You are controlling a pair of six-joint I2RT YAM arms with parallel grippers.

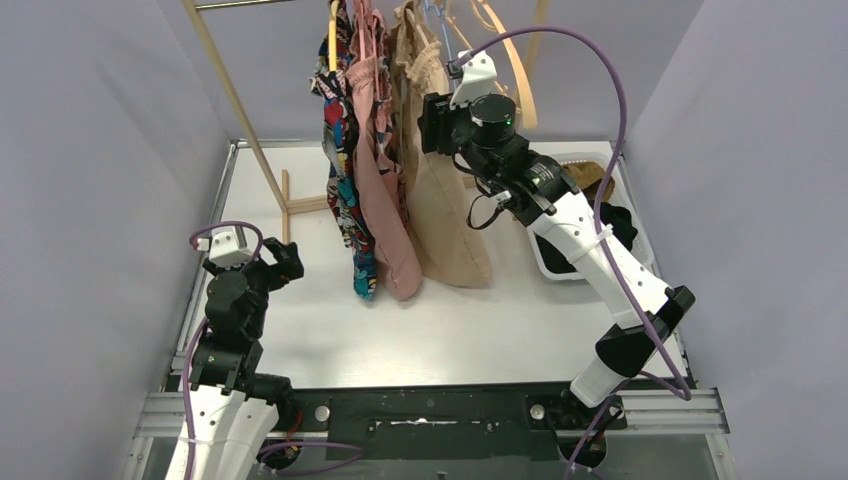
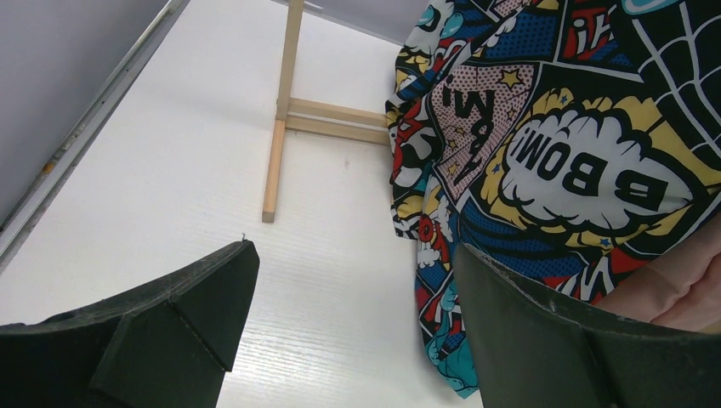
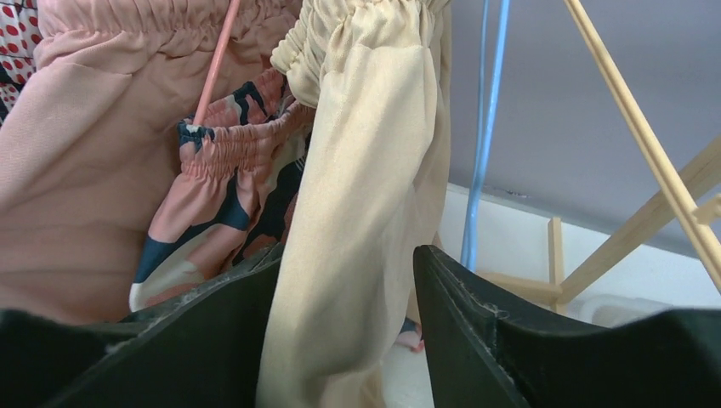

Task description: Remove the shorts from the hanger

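Beige shorts point(image 1: 440, 215) hang from the rack at the right end of the row of clothes. My right gripper stands part open around a fold of these beige shorts point(image 3: 361, 153) below the gathered waistband. A gap shows between the cloth and the right finger. The hanger inside the beige shorts is mostly hidden. Left of the clothes in the top view, my left gripper point(image 1: 285, 262) is open and empty. Its wrist view shows comic-print shorts point(image 2: 587, 161) beyond its fingers.
Pink shorts point(image 1: 375, 200) and comic-print shorts hang left of the beige pair. A blue hanger point(image 3: 483, 144) and a wooden hanger point(image 1: 520, 80) hang bare at the right. A white basket point(image 1: 650, 250) with dark and brown cloth stands behind my right arm. The front tabletop is clear.
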